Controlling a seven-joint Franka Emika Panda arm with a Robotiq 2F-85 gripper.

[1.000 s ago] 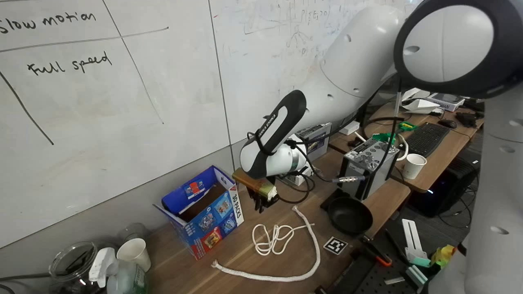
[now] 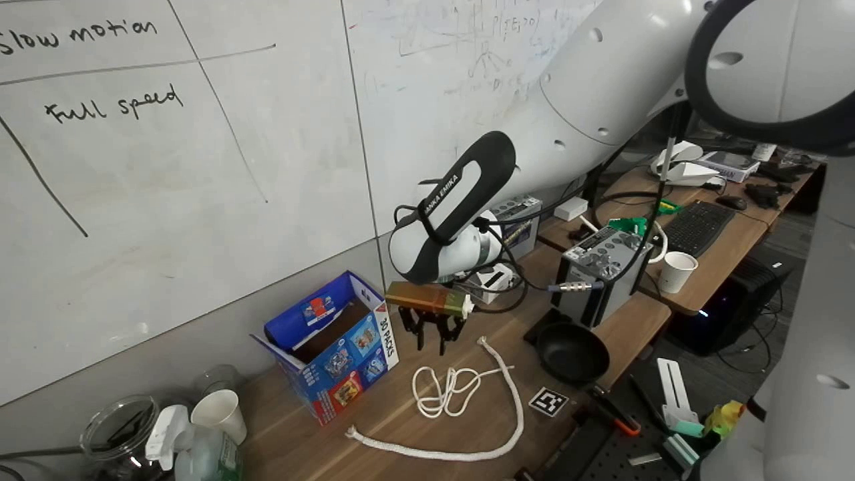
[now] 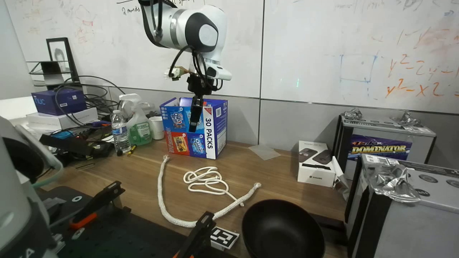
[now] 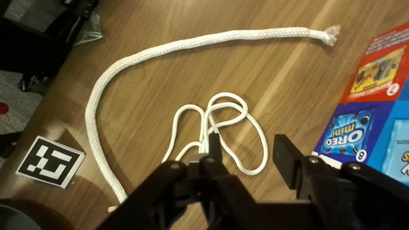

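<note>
The items below the arm are two ropes. A thin white cord [image 2: 445,393] lies loosely looped on the wooden table. Around it curves a thicker white rope [image 2: 515,409], one end of it near the snack box. My gripper [image 2: 431,345] hangs above the table, beside the box in exterior view 1. In the wrist view the fingers [image 4: 286,159] are apart, with only the table and part of the cord showing beyond the gap. The gripper holds nothing and is well above both ropes. Part of the cord is hidden behind one finger.
An open blue snack box [image 3: 189,133] stands against the wall. A black pan [image 3: 282,230] sits at the table's front, near a printed marker [image 2: 548,401]. A spray bottle [image 3: 138,124] and paper cup [image 2: 220,414] stand at the far side. Grey boxed units [image 3: 400,206] flank the right.
The hand has risen slightly and turned about its vertical axis, so the fingers now show spread apart in exterior view 1. The ropes and box have not moved.
</note>
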